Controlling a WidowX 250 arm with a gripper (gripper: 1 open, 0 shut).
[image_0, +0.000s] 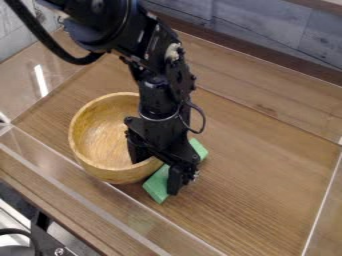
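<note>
The black arm reaches down from the top left, and its gripper hangs low over a green object on the wooden table, beside a yellow-tan bowl. The dark gripper covers much of the green object and part of the bowl's right side. Whether the fingers are open, shut or around the green object cannot be made out.
The wooden table is clear to the right and at the back. A grey wall runs along the back right. Dark cables lie at the lower left beyond the table's edge.
</note>
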